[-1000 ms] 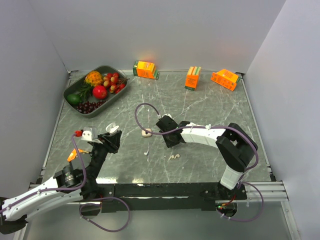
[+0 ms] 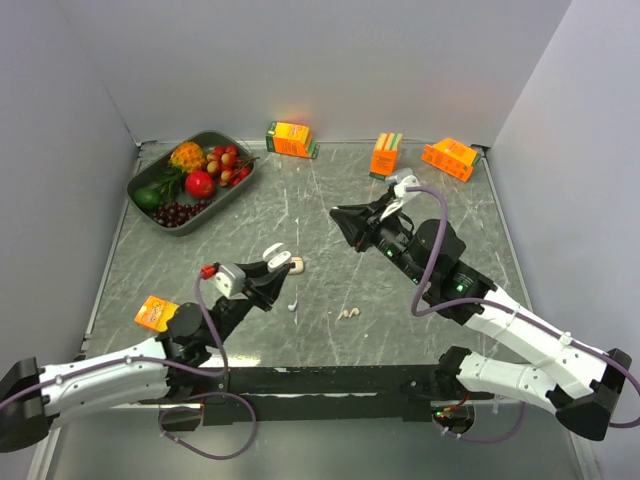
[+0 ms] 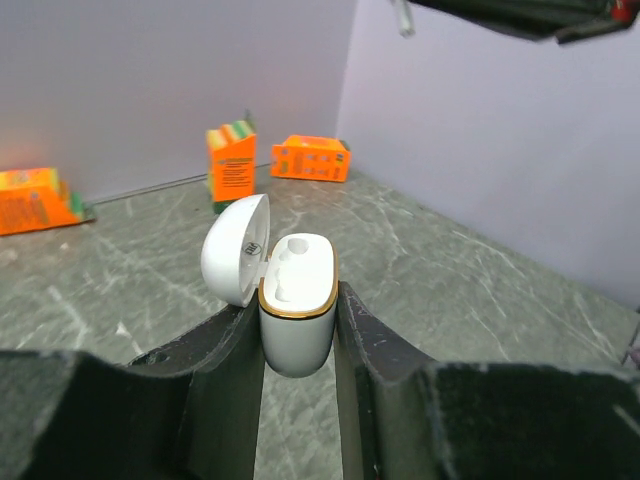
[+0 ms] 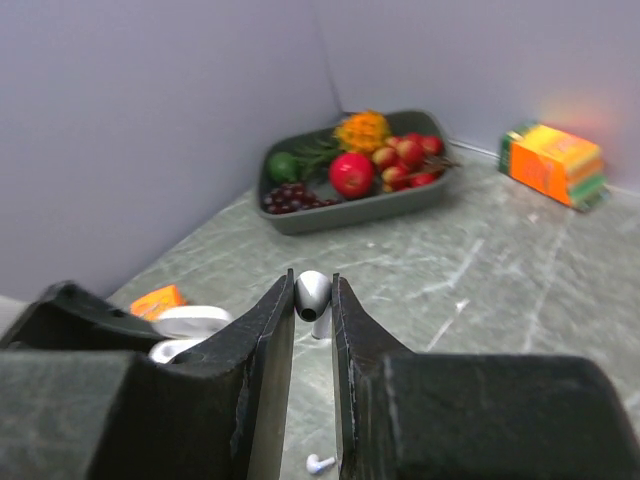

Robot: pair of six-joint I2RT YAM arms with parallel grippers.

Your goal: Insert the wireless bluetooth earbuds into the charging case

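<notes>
The open white charging case [image 3: 298, 305], lid raised, is held upright in my left gripper [image 2: 275, 275]; in the left wrist view both fingers grip its base. My right gripper [image 2: 345, 218] is raised to the upper right of it, shut on a white earbud [image 4: 313, 295] that shows between its fingertips in the right wrist view. A second earbud [image 2: 293, 305] lies on the grey table below the case. A small pale item [image 2: 296, 265] sits behind the case, partly hidden.
A tray of fruit [image 2: 175, 225] stands at back left. Orange boxes [image 2: 292, 140] line the back edge, another orange packet [image 2: 156, 313] lies at left. Several small pale pieces [image 2: 349, 313] lie at front centre. The middle and right of the table are mostly clear.
My right gripper has risen from low over the table with the earbud and turned to face left. My left gripper has moved right with the case.
</notes>
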